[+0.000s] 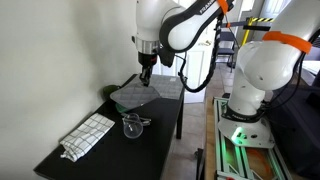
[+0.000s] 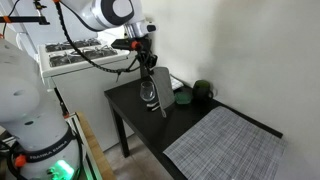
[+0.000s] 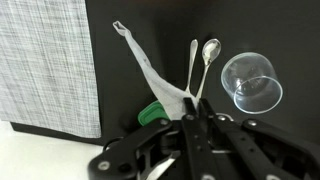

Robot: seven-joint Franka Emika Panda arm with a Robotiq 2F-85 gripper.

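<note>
A thin grey cloth (image 1: 136, 94) hangs from my gripper (image 1: 146, 76), which is shut on it, above the black table. In exterior view 2 the cloth (image 2: 163, 92) drops almost straight down below the gripper (image 2: 151, 63). From the wrist, the cloth (image 3: 150, 72) appears as a narrow pale strip running up and left from the gripper, ending in a small loop. How the fingers pinch it is mostly hidden there.
A clear glass (image 3: 251, 82) stands beside two spoons (image 3: 209, 54). A green bowl (image 3: 152, 113) lies partly under the gripper in the wrist view. The light woven mat (image 2: 225, 146) covers one end of the table; bare black surface (image 1: 105, 158) shows in front.
</note>
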